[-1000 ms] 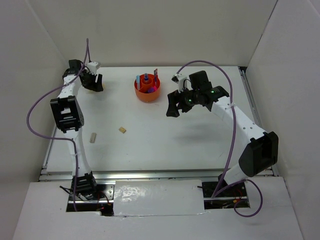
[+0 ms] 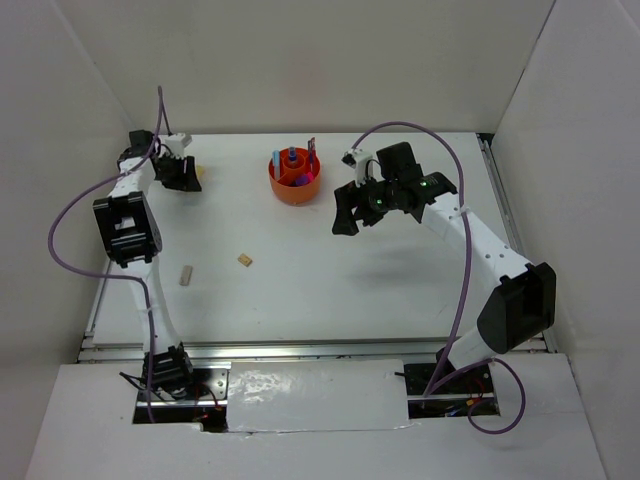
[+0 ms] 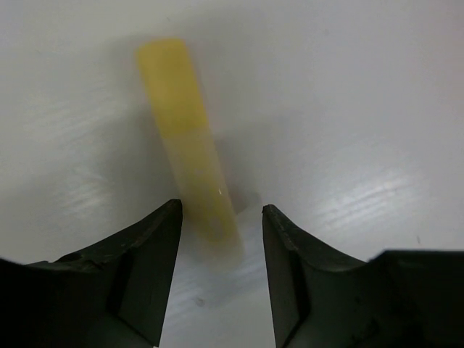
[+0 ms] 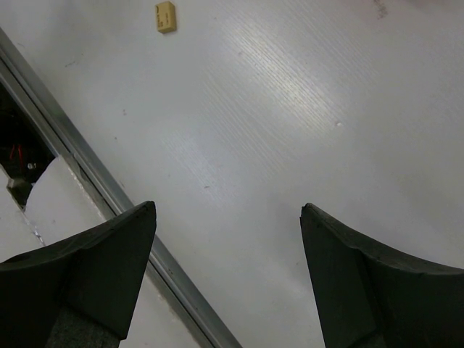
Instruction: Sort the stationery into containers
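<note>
In the left wrist view a yellow stick-shaped item (image 3: 174, 87) lies on the white table, running between the open fingers of my left gripper, which has nothing held. The top view shows that gripper (image 2: 182, 180) at the back left, partly covering the item. An orange container (image 2: 296, 197) holding several stationery pieces stands at the back centre. A small tan block (image 2: 244, 260) lies mid-table, also in the right wrist view (image 4: 165, 18); a grey bar (image 2: 185, 275) lies at the left. My right gripper (image 2: 350, 208) is open and empty above the table, right of the container.
The middle and front right of the table (image 2: 330, 290) are otherwise clear. Metal rails (image 4: 101, 185) edge the table, and white walls surround it at the back and sides.
My left gripper has shifted slightly left over the last second, uncovering a little more of the yellow item. The right arm and the objects look unchanged.
</note>
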